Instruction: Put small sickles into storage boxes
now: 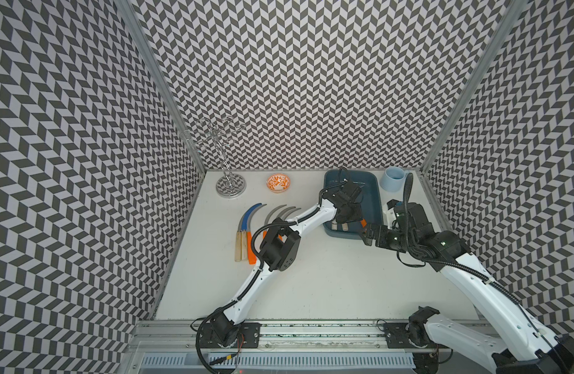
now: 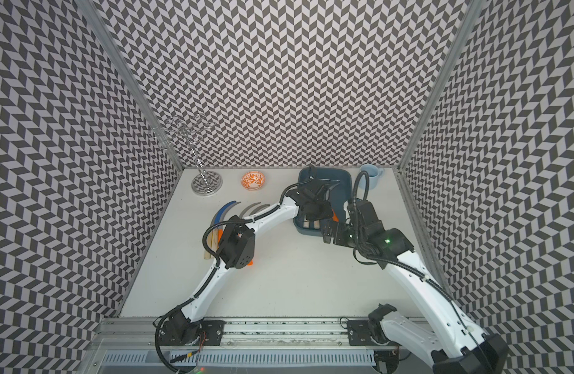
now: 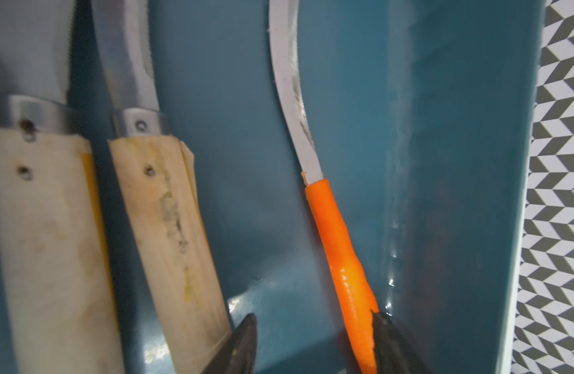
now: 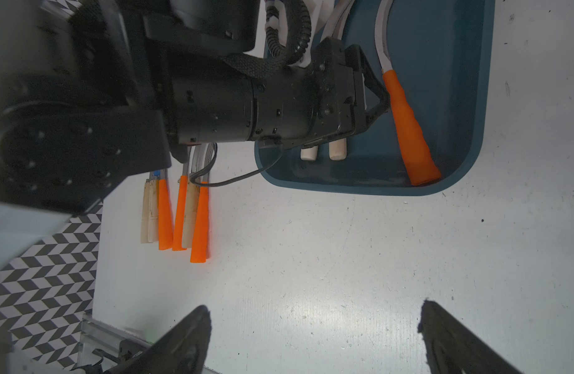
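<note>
An orange-handled sickle (image 3: 343,268) lies at a slant on the floor of the blue storage box (image 4: 486,93), near its right wall. To its left in the left wrist view rest two wooden-handled sickles, one nearer (image 3: 162,243) and one at the edge (image 3: 50,243). My left gripper is down in the box, open, its right fingertip close against the orange handle; contact cannot be told. Outside the box, front right, my right gripper stands wide open over bare table. Several more sickles (image 4: 200,227) lie together on the table's left half, partly behind the left arm.
A blue mug (image 1: 392,180) stands right of the box. Along the back are an orange-patterned bowl (image 1: 278,182) and a metal stand (image 1: 230,185). The left arm (image 1: 280,249) spans the table's middle. Free table (image 4: 336,268) lies in front of the box.
</note>
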